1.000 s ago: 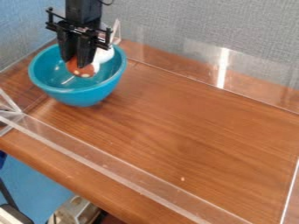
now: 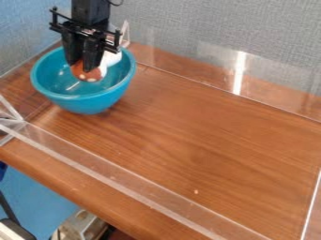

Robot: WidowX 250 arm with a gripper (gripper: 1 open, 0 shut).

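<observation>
My black gripper (image 2: 85, 54) reaches down into a teal bowl (image 2: 83, 96) at the upper left of the table. It is shut on an orange object (image 2: 84, 73) held inside the bowl's rim, partly hidden by the fingers. A white piece (image 2: 109, 58) shows just right of the fingers; I cannot tell what it is.
The wooden table (image 2: 201, 141) is bare across its middle and right. Clear low walls edge it, with a grey textured wall behind. A blue floor and some hardware show beyond the front left edge.
</observation>
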